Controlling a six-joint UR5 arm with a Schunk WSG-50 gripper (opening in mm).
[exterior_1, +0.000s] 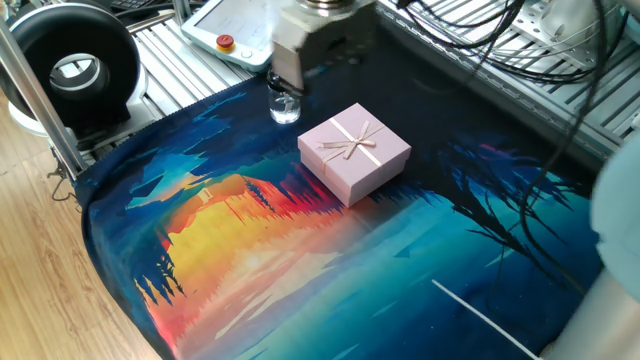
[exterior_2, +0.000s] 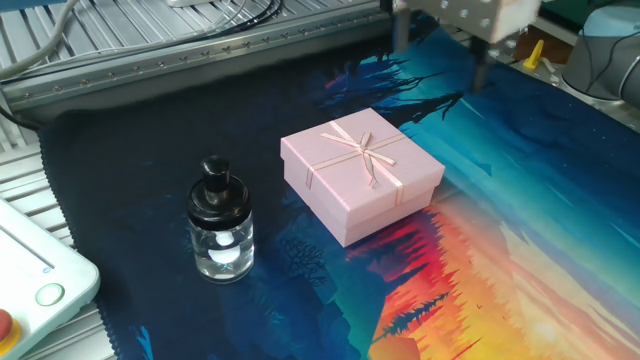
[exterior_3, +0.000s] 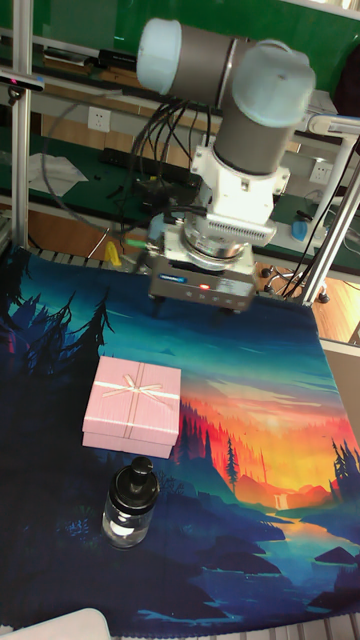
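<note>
A pink gift box (exterior_2: 365, 185) with a ribbon bow on its lid sits closed on the printed cloth. Beside it stands an upright clear glass bottle (exterior_2: 222, 235) with a black cap; the two are apart. My gripper (exterior_2: 440, 68) hangs above the cloth, on the far side of the box in exterior view 2, its two fingers spread with nothing between them. It touches neither box nor bottle. In exterior view 3 the gripper (exterior_3: 192, 309) is behind the box and to its right. From exterior view 1 the gripper body hides the bottle's cap.
The landscape-print cloth (exterior_1: 330, 290) has wide free room around both objects. A tablet-like controller with a red button (exterior_1: 226, 42) lies off the cloth's edge, near a black spool (exterior_1: 110, 100). Cables (exterior_1: 480, 40) hang along the metal rail.
</note>
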